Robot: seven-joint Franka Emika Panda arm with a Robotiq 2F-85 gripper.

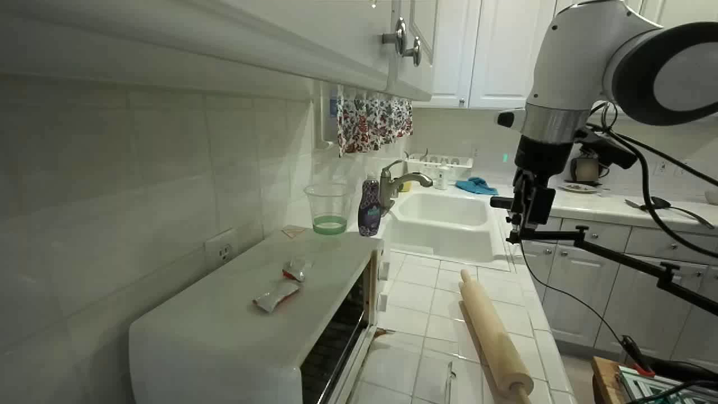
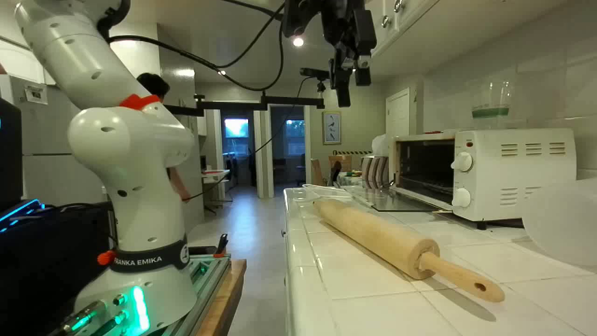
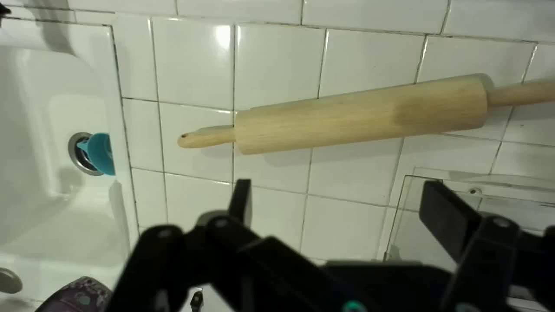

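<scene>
A wooden rolling pin (image 1: 495,336) lies on the white tiled counter (image 2: 358,269); in the wrist view the whole barrel of the pin (image 3: 359,115) shows, its right handle running off the frame edge. My gripper is open, its two black fingers wide apart with only bare tile between them. From outside, the gripper (image 1: 525,232) hangs well above the counter, pointing down and touching nothing. The other exterior view has the gripper (image 2: 352,92) high over the counter too, clear of the pin (image 2: 380,238).
A white toaster oven (image 1: 235,323) with its glass door lowered stands by the wall. On it are wrappers (image 1: 277,295) and a clear cup (image 1: 328,209). Behind are a purple soap bottle (image 1: 369,205), a faucet (image 1: 404,180) and the sink (image 1: 444,246). A teal item (image 3: 101,151) lies in the sink.
</scene>
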